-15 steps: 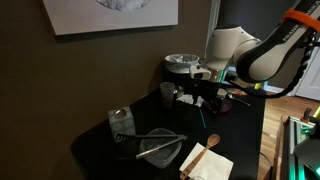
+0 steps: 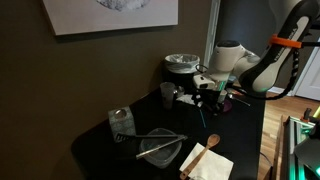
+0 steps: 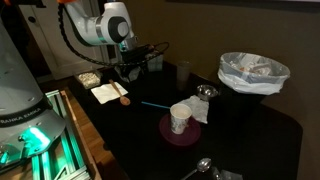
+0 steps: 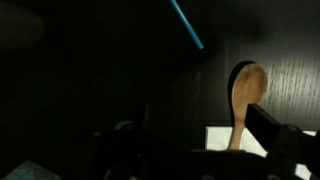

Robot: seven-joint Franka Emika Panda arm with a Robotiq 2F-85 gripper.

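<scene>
My gripper hangs over the dark table, open, with nothing seen between its fingers. In the wrist view a wooden spoon (image 4: 247, 92) lies close to the right finger, its handle over a white cloth or paper (image 4: 218, 138). A thin blue stick (image 4: 187, 25) is farther up in that view. From exterior view 1, the spoon (image 2: 200, 158) and the white sheet (image 2: 214, 165) are near the table's front edge, while the blue stick (image 2: 203, 118) lies beneath the arm. The fingertips are dark and hard to make out in both exterior views.
A white cup (image 3: 180, 117) stands on a dark red plate (image 3: 180, 139). Behind it is a black bin (image 3: 238, 103) with a white liner. Black utensils (image 2: 150, 136), a clear container (image 2: 160, 155) and a grey tissue box (image 2: 121, 122) occupy the table's left side.
The arm's white upper part has dipped and leaned to the right in exterior view 1. The spoon, blue stick and other table objects look unmoved.
</scene>
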